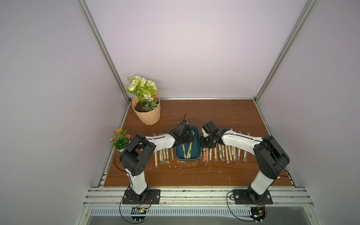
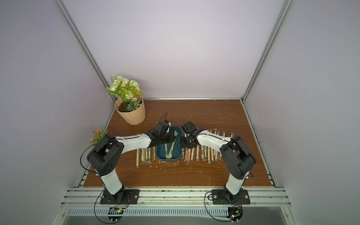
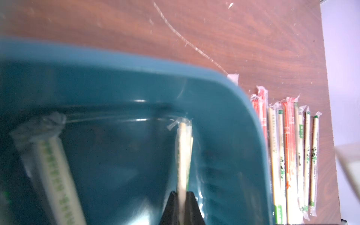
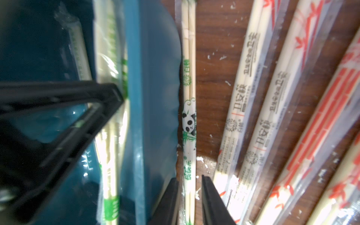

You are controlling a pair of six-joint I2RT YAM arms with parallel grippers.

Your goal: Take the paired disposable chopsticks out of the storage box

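A teal storage box (image 1: 187,159) holds wrapped chopsticks (image 3: 58,176). My left gripper is inside it, shut on a wrapped pair (image 3: 182,150) at the box's right side in the left wrist view. In the right wrist view my right gripper stands open just outside the box's right wall, either side of a panda-printed pair (image 4: 189,120) on the table, with other wrapped pairs (image 4: 240,97) beside it.
Rows of wrapped chopsticks lie left and right of the box. A large flower pot (image 1: 148,116) stands back left, a small plant (image 1: 120,140) at the left edge. The back middle of the table (image 1: 206,110) is clear.
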